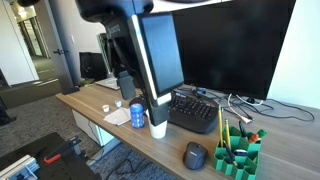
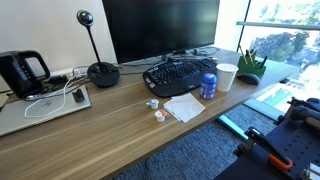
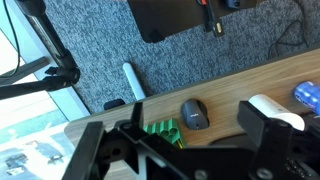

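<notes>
My gripper is open, its dark fingers wide apart at the bottom of the wrist view with nothing gripped. It hangs above the desk; the dark arm fills much of exterior view 1. Below it in the wrist view lie a dark computer mouse (image 3: 194,113) and a green holder (image 3: 162,129), which carries pens and tools in exterior view 1. Farther right are a white cup (image 3: 272,108) and a blue can (image 3: 308,95). Exterior view 2 shows the cup (image 2: 226,76) upright beside the can (image 2: 208,86). The gripper touches none of these.
A black keyboard (image 2: 172,73) lies before the large monitor (image 2: 155,30). White paper (image 2: 184,107) and small white pieces (image 2: 160,115) rest near the desk's front edge. A lamp-like black stand (image 2: 101,72) and a dark kettle (image 2: 22,72) stand at left. Bare wood (image 2: 75,140) spreads across the left front.
</notes>
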